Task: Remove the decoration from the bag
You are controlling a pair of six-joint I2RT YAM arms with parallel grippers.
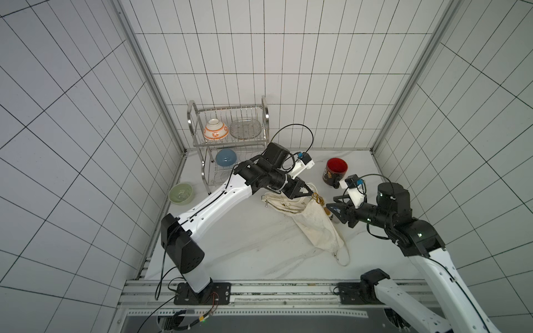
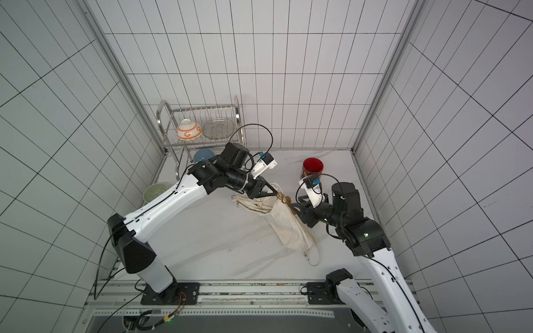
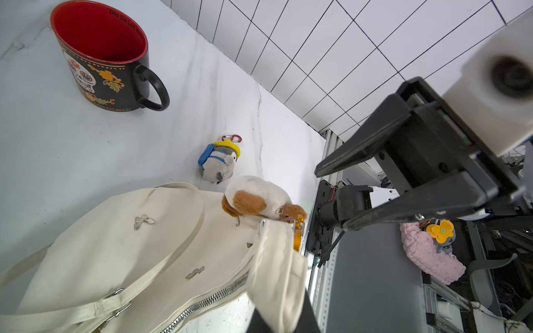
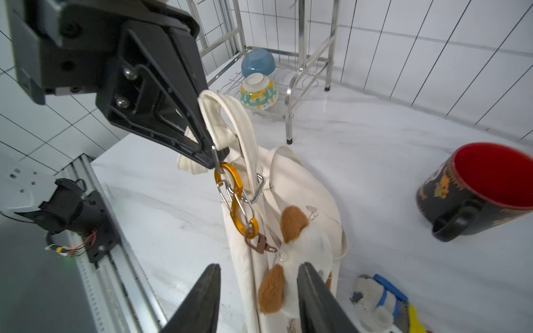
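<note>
A cream canvas bag [image 1: 316,227] lies on the counter, its strap lifted in my left gripper [image 1: 305,193], which is shut on it. Orange carabiners [image 4: 238,216] hang with metal hardware below the strap at that gripper, with a white-and-brown plush decoration [image 3: 255,197] beside them against the bag. My right gripper is open near the plush, with nothing clearly between its fingers. A separate grey plush [image 3: 218,162] with yellow hat and blue pack lies on the counter.
A red-and-black mug [image 1: 336,171] stands behind my right gripper. A wire rack [image 1: 226,141] with bowls stands at the back left, and a green bowl [image 1: 180,194] left of it. The front-left counter is clear.
</note>
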